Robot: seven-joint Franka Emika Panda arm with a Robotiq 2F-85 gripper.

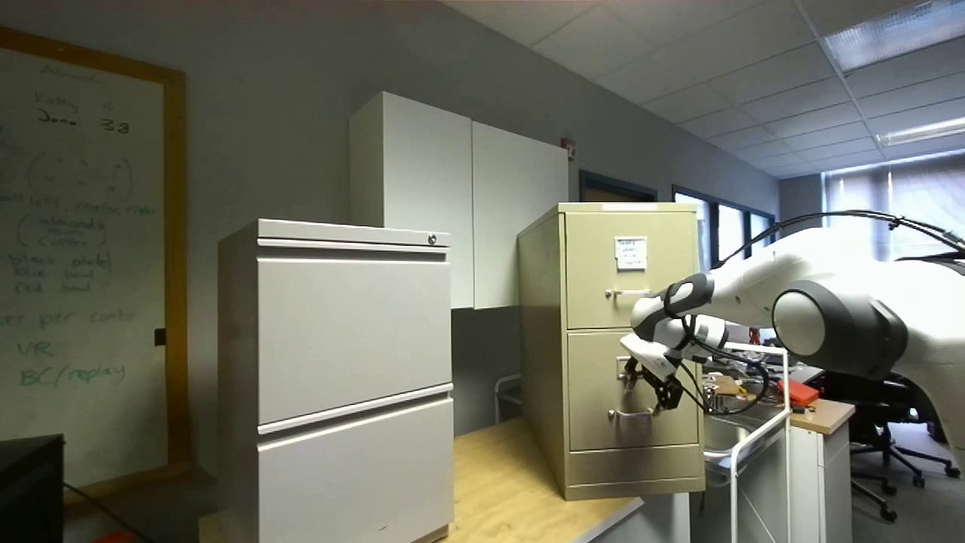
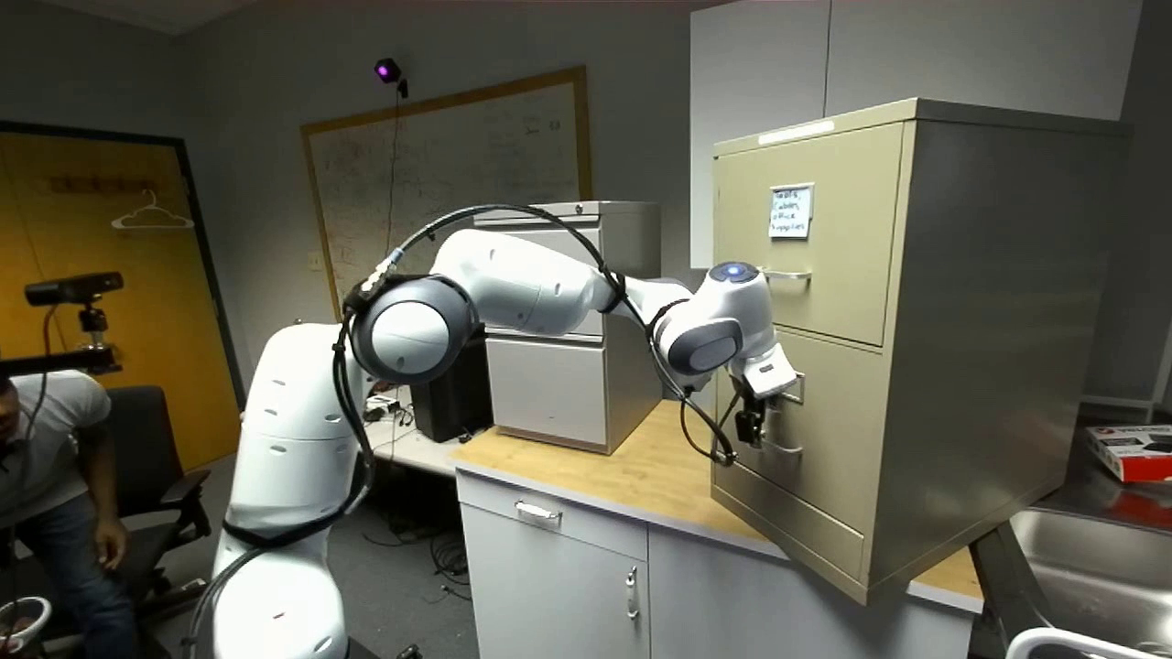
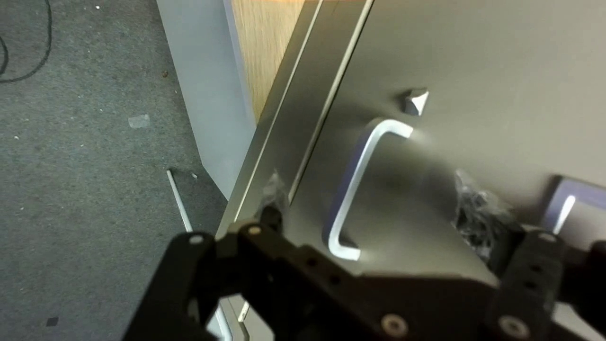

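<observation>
A tan filing cabinet with two drawers has its upper drawer and lower drawer closed. In front of the lower drawer is my gripper, tilted downward. Its fingers stand wide apart, so it is open and holds nothing. The lower drawer's silver handle appears between the two fingers in the wrist view; I cannot tell whether they touch it. A small lock knob sits beside one end of the handle. In exterior view 2 my wrist partly hides the lower drawer.
The wooden counter carries the tan cabinet and a light grey cabinet to its left. Beside the tan cabinet lies a metal sink. A white rail stands to the right. Bare floor shows below the counter's edge.
</observation>
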